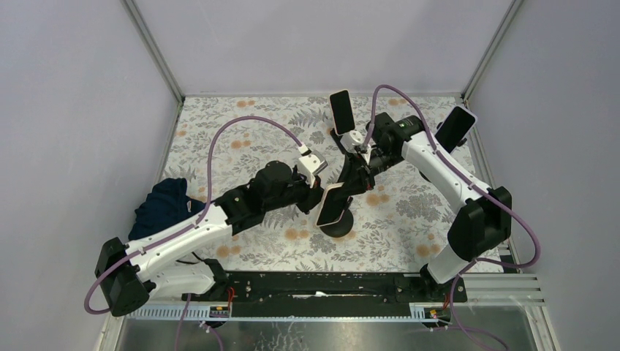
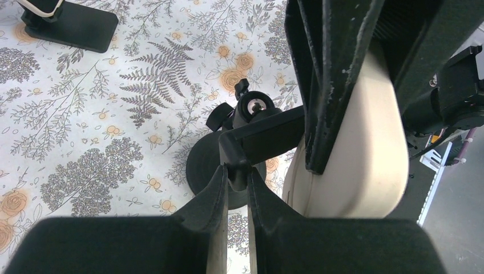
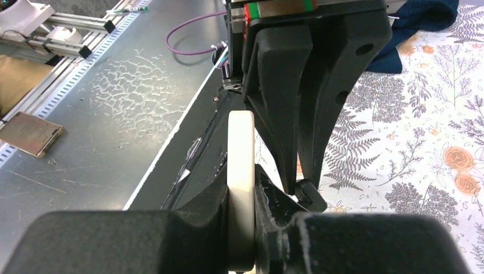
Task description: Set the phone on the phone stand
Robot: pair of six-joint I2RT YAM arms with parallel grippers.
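Observation:
The phone, white-edged with a dark face, is held over the black stand at the table's middle. My right gripper is shut on its edge. My left gripper is at the stand's upper bracket, its fingertips on the bracket's end, beside the phone's white side. Whether those fingers are pressed shut on it is hard to tell. The phone looks tilted; whether it rests on the stand is unclear.
Another phone on a stand stands at the back, a third at the back right. Dark blue cloth lies at the left. The front edge of the table is close below the central stand.

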